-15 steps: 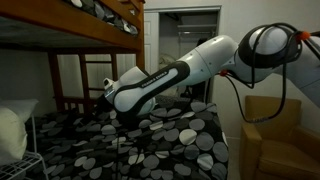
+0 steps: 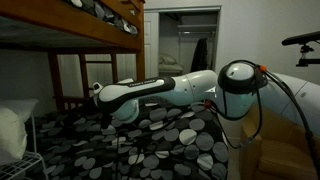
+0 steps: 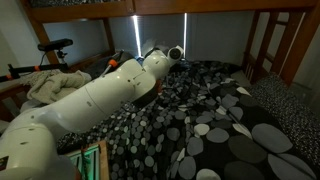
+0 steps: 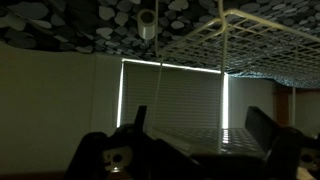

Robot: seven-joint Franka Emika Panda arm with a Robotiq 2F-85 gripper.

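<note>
My gripper is open in the wrist view, its two dark fingers wide apart at the bottom with no object visibly held between them. In exterior view 1, the end of the arm (image 2: 115, 98) hangs low over a bed with a dark, round-patterned cover (image 2: 160, 140); the fingers are too small and dark there to make out. The wrist view looks upside down: the patterned cover (image 4: 60, 25) fills the top, with a white wire rack (image 4: 270, 48) at upper right. A covered window (image 4: 170, 95) lies behind the gap between the fingers.
An upper wooden bunk (image 2: 80, 22) overhangs the left side. A white bulky item (image 2: 12, 135) and a wire rack (image 2: 25, 165) stand at near left. A tan armchair (image 2: 285, 150) sits at right. Much of the patterned cover (image 3: 230, 135) is bare.
In exterior view 1 the elbow and forearm have come down, leaving the arm flatter over the bed. The arm's far end has shifted slightly left. The surroundings look unchanged.
</note>
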